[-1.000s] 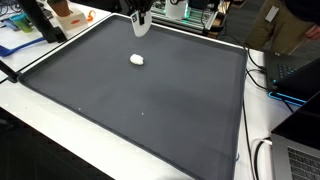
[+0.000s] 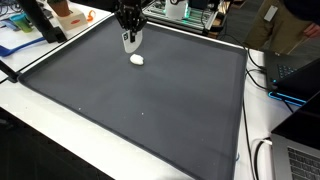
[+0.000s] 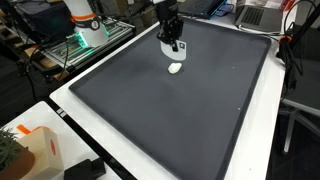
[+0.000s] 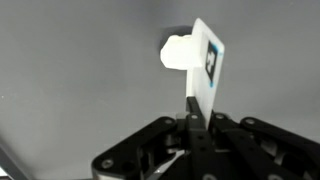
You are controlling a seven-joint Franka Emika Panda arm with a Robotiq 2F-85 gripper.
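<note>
A white, flat card-like piece (image 4: 206, 68) with a dark printed patch stands out from my gripper, which is shut on its near end. In exterior view 1 the white piece (image 2: 131, 40) hangs upright below the gripper, near the far edge of the dark board. A small white rounded object (image 4: 177, 52) lies on the board just beside the piece in the wrist view. Exterior view 1 has this white object (image 2: 137, 60) slightly nearer the camera than the held piece. From exterior view 2, the held piece (image 3: 173, 51) appears directly above the white object (image 3: 175, 68).
The dark grey board (image 2: 140, 105) is otherwise bare, with wide free room. A laptop (image 2: 300, 140) stands at the right in exterior view 1. In exterior view 2 a potted plant (image 3: 15, 155) is at the lower left.
The gripper and the held white piece have moved left in exterior view 1, closer to the small white object, and the piece has turned to show its dark patch. The small object has stayed put.
</note>
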